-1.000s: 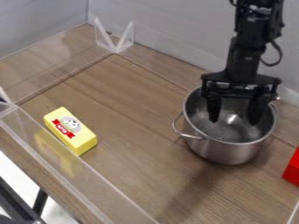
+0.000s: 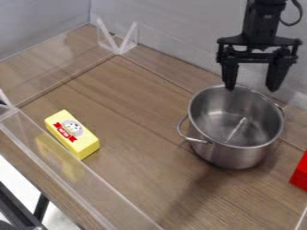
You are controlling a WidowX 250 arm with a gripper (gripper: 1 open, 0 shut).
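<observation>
My black gripper (image 2: 256,65) hangs at the upper right, above a steel pot (image 2: 235,153) with two side handles. Its two fingers are spread apart, open, with nothing visible between them. Inside the pot a thin pale streak or object shows on the bottom, too indistinct to name. A yellow box (image 2: 72,137) with a red label and a small picture lies on the wooden surface at the left.
A red object (image 2: 300,172) is cut off at the right edge. Clear low barriers run along the near left and back of the board (image 2: 129,108), and a white wall stands behind. The middle of the board is free.
My gripper has risen up out of the pot and now hangs above its rim. The pot and yellow box have stayed in place.
</observation>
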